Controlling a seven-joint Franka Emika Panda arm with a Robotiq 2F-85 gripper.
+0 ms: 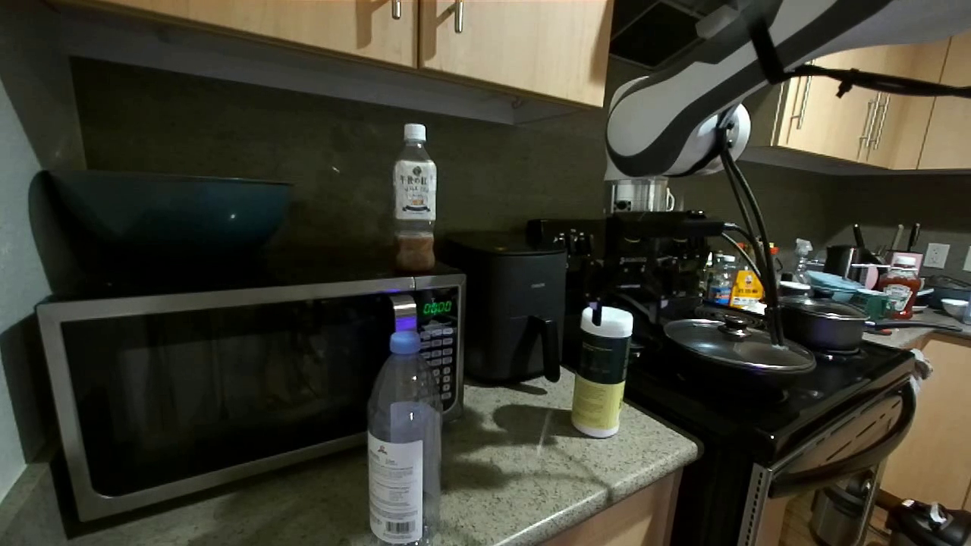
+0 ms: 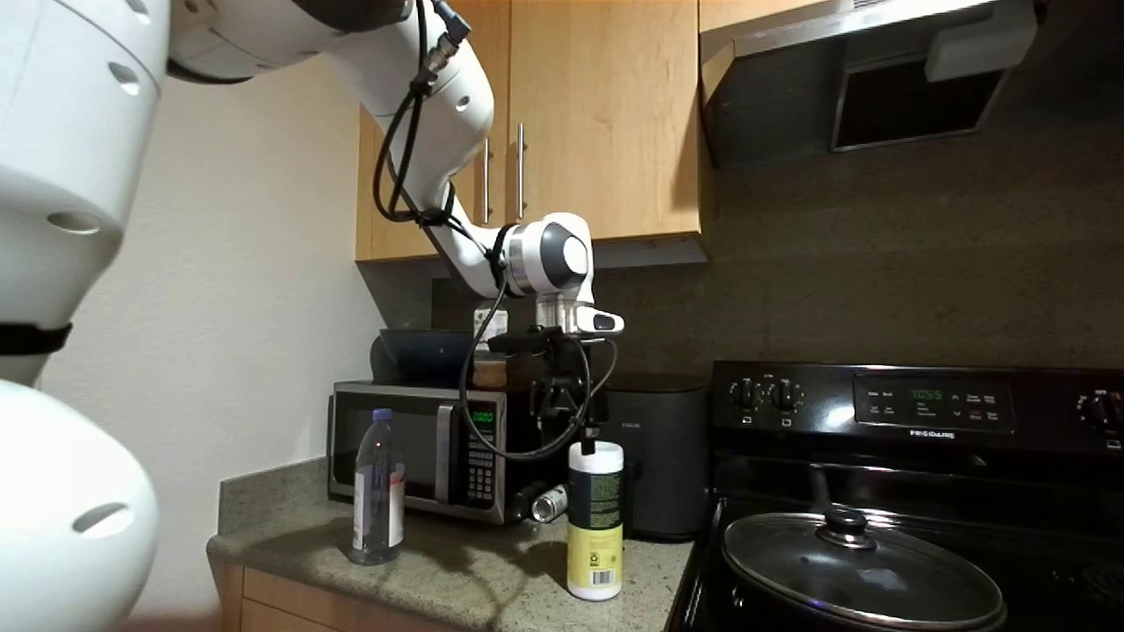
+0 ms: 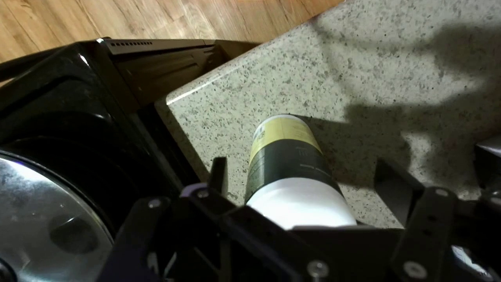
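Observation:
A canister (image 1: 601, 373) with a white lid, a dark band and a yellow lower part stands upright on the counter near the stove. My gripper is open in the wrist view, with one finger (image 3: 217, 174) left of the canister and the other finger (image 3: 397, 190) to its right. The white lid (image 3: 300, 202) shows in the gap between them, its near edge hidden by the gripper's body. In exterior view 2 a dark fingertip (image 2: 590, 437) overlaps the top of the lid. Whether the fingers touch the canister cannot be told.
A clear bottle (image 2: 377, 490) stands before the microwave (image 2: 421, 448). Another bottle (image 1: 415, 200) and a teal bowl (image 1: 173, 209) sit on top of it. A black air fryer (image 1: 510, 305) is behind the canister. Right of the counter, a lidded pan (image 1: 739, 344) rests on the stove.

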